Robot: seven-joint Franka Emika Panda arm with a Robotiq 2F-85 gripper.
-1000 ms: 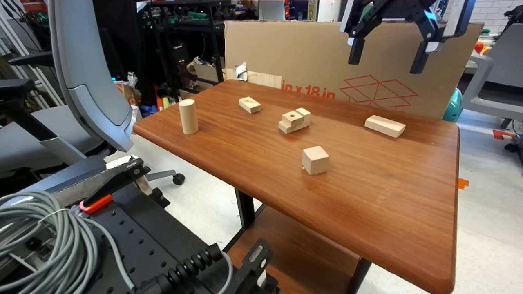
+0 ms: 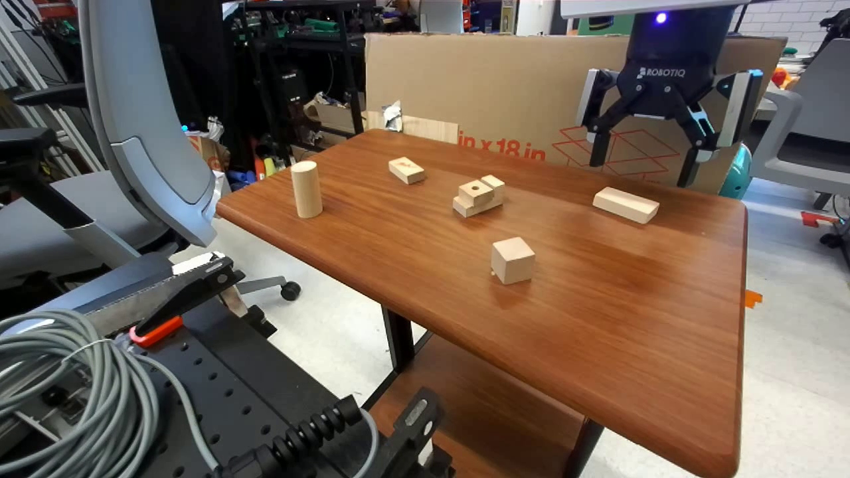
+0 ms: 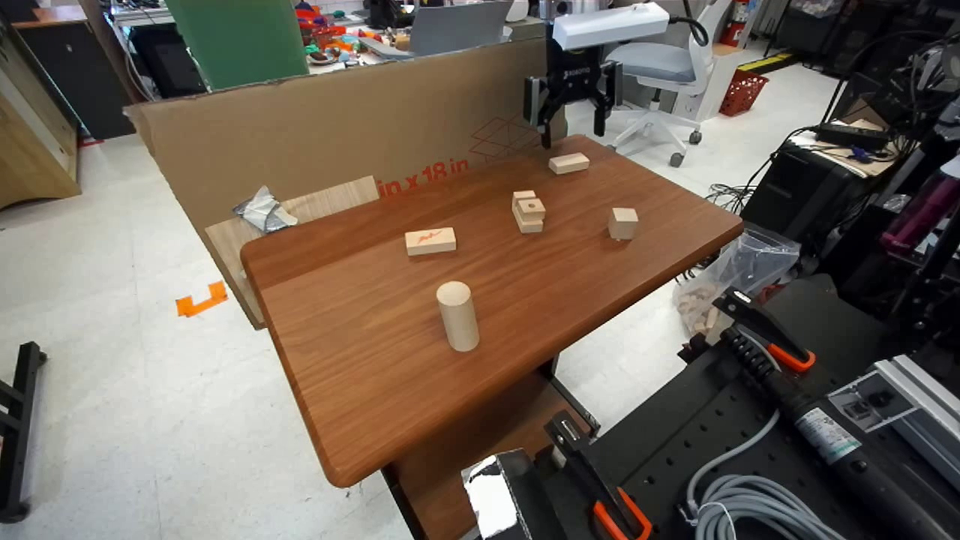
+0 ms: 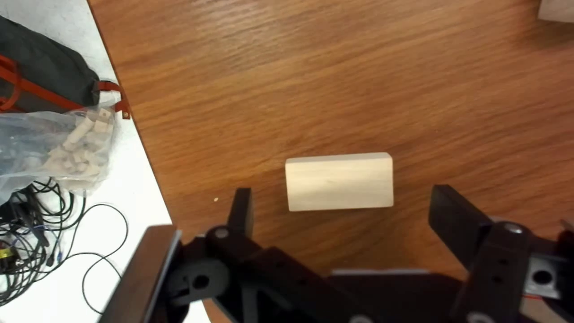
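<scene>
My gripper [image 2: 642,163] stands open above the far right part of the table, nothing between its fingers. Below it a pale rectangular wooden block [image 4: 340,183] lies flat on the table. In the wrist view the block sits between the two fingertips and a little ahead of them, apart from both. The first exterior view shows the same block [image 2: 626,204] just in front of and lower than the fingertips. Exterior view 2 has the gripper [image 3: 573,139] hanging over the table's far edge, close above that block [image 3: 568,163].
A wooden cube [image 2: 513,260], a small pile of blocks [image 2: 479,196], a flat block with red marks [image 2: 407,170] and an upright cylinder [image 2: 307,190] stand on the table [image 2: 382,247]. A cardboard sheet [image 2: 494,95] rises behind the far edge. Between the objects the tabletop is clear.
My gripper has come down towards the tabletop, near the rectangular block, with its fingers still open. The blocks have stayed where they were.
</scene>
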